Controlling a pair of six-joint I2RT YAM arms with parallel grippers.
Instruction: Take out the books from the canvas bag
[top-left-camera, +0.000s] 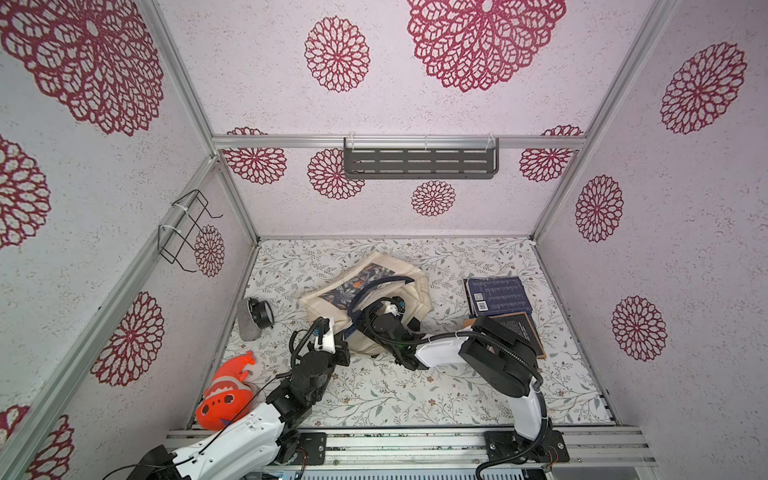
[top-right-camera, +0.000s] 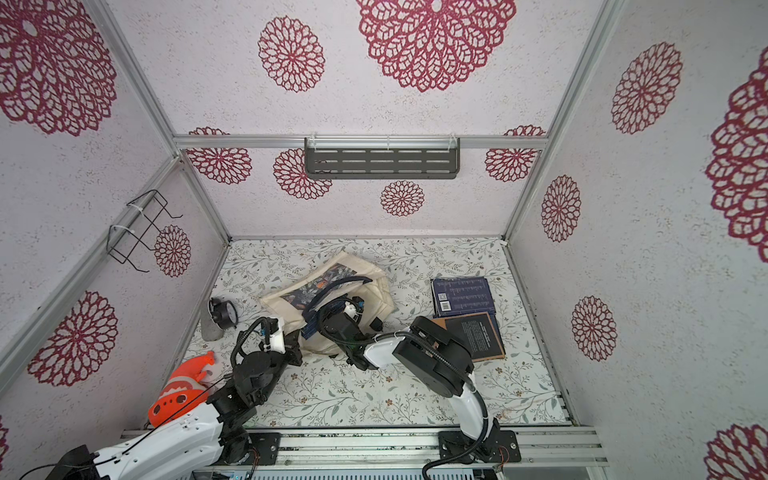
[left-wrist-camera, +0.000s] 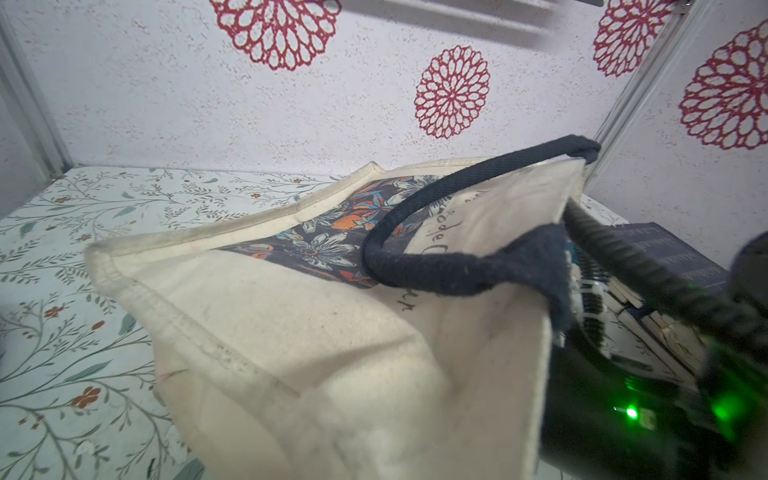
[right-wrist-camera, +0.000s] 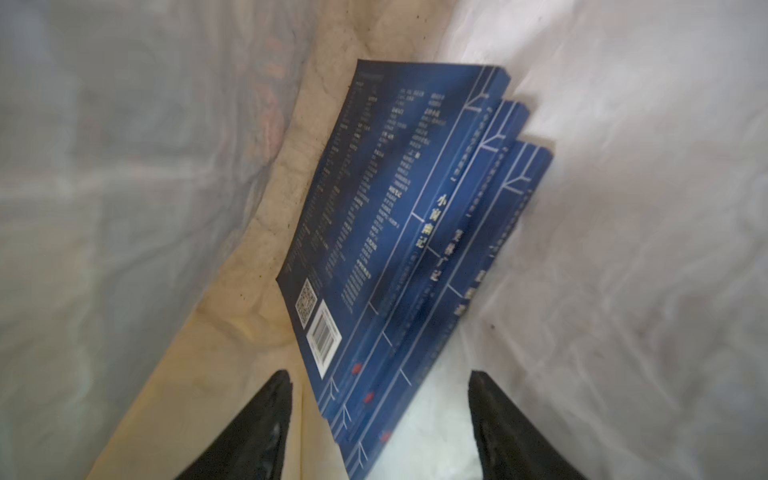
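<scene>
The cream canvas bag (top-left-camera: 324, 308) with navy handles (left-wrist-camera: 472, 268) lies mid-table, its mouth facing the front. Inside it, a stack of blue books (right-wrist-camera: 376, 192) with white spine lines shows clearly in the right wrist view, slightly fanned out. My right gripper reaches into the bag, open, with the stack's near end ahead of and between its fingertips, apparently not gripped. At the bag's near left edge is my left gripper (top-left-camera: 342, 353), shut; its fingertips are hidden in the left wrist view, so whether cloth is between them does not show.
Taken-out books, one navy (top-left-camera: 500, 296) and one dark with a brown edge (top-right-camera: 476, 334), lie on the right. An orange toy (top-left-camera: 226, 392) and a grey cylindrical object (top-left-camera: 254, 318) occupy the left. Bare table lies in front of the bag.
</scene>
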